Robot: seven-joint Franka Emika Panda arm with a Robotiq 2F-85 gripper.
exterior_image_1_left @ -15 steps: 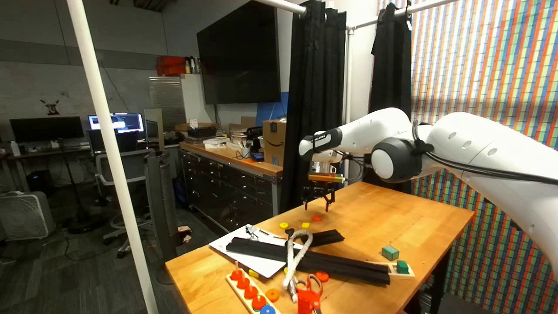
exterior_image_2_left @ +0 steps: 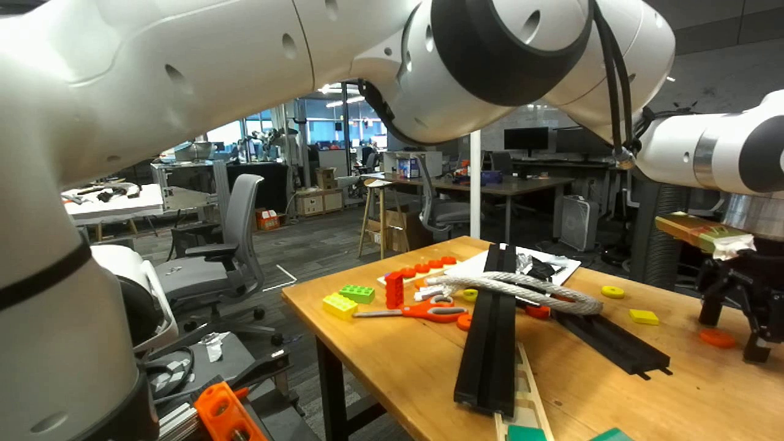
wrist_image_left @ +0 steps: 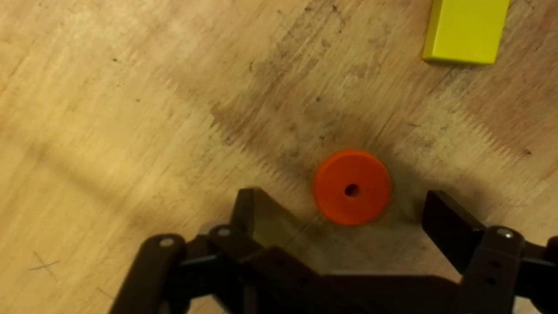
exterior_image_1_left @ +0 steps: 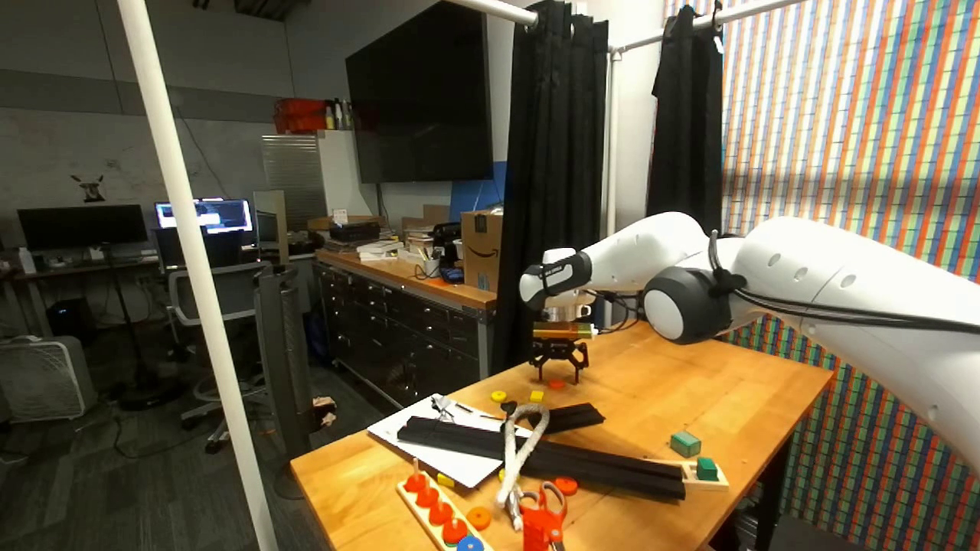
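An orange disc with a small centre hole (wrist_image_left: 335,196) lies flat on the wooden table. In the wrist view it sits between the two fingers of my gripper, which stands open with a gap on either side of the disc. Exterior view 2 shows the gripper (exterior_image_2_left: 735,334) low over the table, fingers pointing down around the orange disc (exterior_image_2_left: 717,338). From exterior view 1 the gripper (exterior_image_1_left: 558,375) appears at the table's far end, with the disc (exterior_image_1_left: 556,385) beneath it. Whether the fingertips touch the tabletop, I cannot tell.
A yellow block (wrist_image_left: 467,31) and a yellow disc (exterior_image_2_left: 612,291) lie near the gripper. Black track pieces (exterior_image_1_left: 570,464), a rope loop (exterior_image_1_left: 524,450), a clipboard (exterior_image_1_left: 478,470) and scissors (exterior_image_2_left: 433,309) crowd the nearer half. The table's far right is clear.
The arm has come down, bringing the open gripper lower over the orange disc and slightly left in exterior view 1. The objects on the table have stayed put.
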